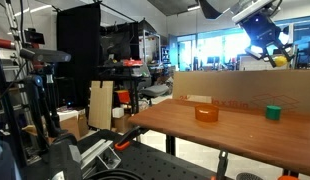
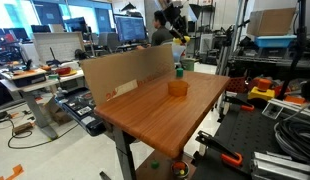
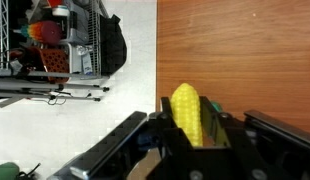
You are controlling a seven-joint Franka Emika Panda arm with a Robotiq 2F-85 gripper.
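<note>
My gripper is shut on a yellow object [image 3: 186, 112], which sticks out between the black fingers in the wrist view. In exterior view 1 the yellow object [image 1: 280, 61] is held high above the table's right side. Below it on the wooden table [image 1: 220, 123] stands a green cup [image 1: 273, 112]; a small bit of green cup [image 3: 217, 106] shows just behind the gripper in the wrist view. An orange bowl [image 1: 206, 113] sits nearer the table's middle, apart from the cup; exterior view 2 shows the bowl [image 2: 178, 88] too.
A cardboard panel [image 1: 220, 89] stands along one long side of the table. Most of the tabletop [image 2: 160, 120] is bare. Shelving with tools [image 3: 60, 45] is beyond the table edge in the wrist view.
</note>
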